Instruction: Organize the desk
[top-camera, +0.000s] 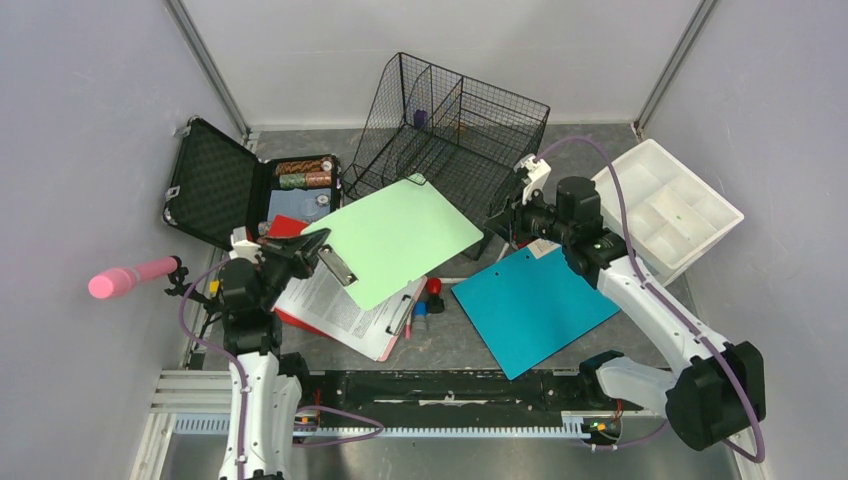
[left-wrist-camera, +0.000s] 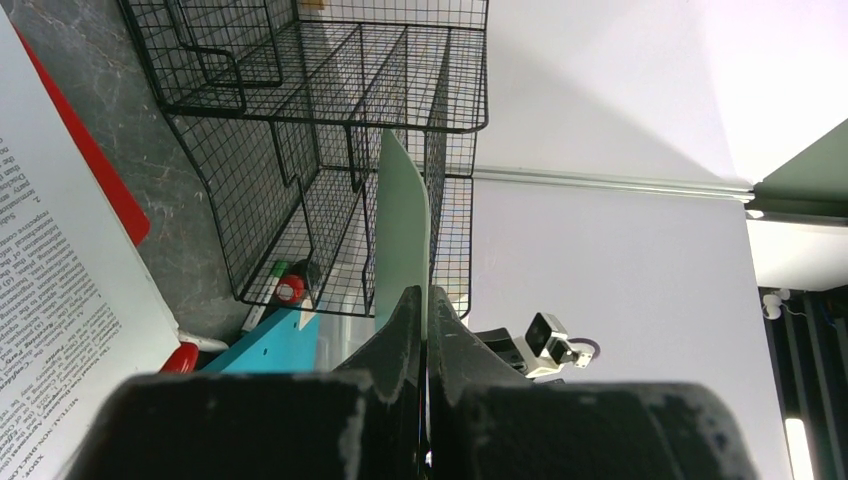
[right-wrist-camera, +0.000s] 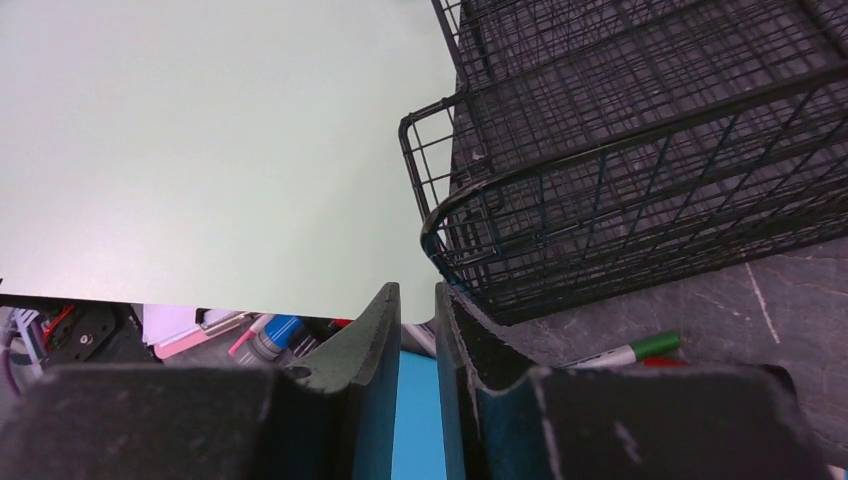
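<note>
A pale green clipboard hangs tilted over the desk, its metal clip towards the left arm. My left gripper is shut on its edge by the clip; in the left wrist view the green board rises from between the fingers. Off the board's right corner, my right gripper is parted a little, with nothing held in the gap in the right wrist view. The black wire rack stands behind. A white-paper clipboard and a blue clipboard lie on the desk.
An open black case holding rolls sits at the left. At the right is a white compartment tray. A red-topped item and a blue-capped bottle lie between the clipboards. A green-capped marker lies near the rack.
</note>
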